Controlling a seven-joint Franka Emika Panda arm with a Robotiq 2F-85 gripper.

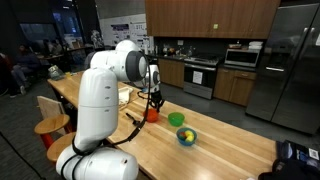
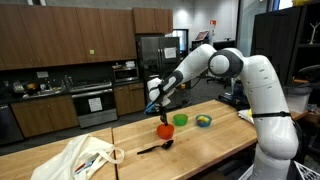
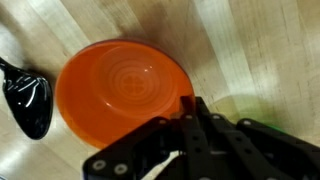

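Note:
An orange bowl (image 3: 125, 90) fills much of the left half of the wrist view, its inside facing the camera. My gripper is shut on the bowl's right rim there. From the side, the gripper (image 2: 163, 117) points down at the same orange bowl (image 2: 166, 132); whether the bowl touches the table is too small to tell. In the first exterior view the arm partly covers the orange bowl (image 1: 152, 116).
A black spoon (image 3: 30, 100) lies on the wooden table beside the orange bowl. Close by stand a green bowl (image 1: 176, 119) and a blue bowl (image 1: 187, 144) holding yellow and green things. White cloth (image 2: 82, 160) lies at the table's left in the second exterior view.

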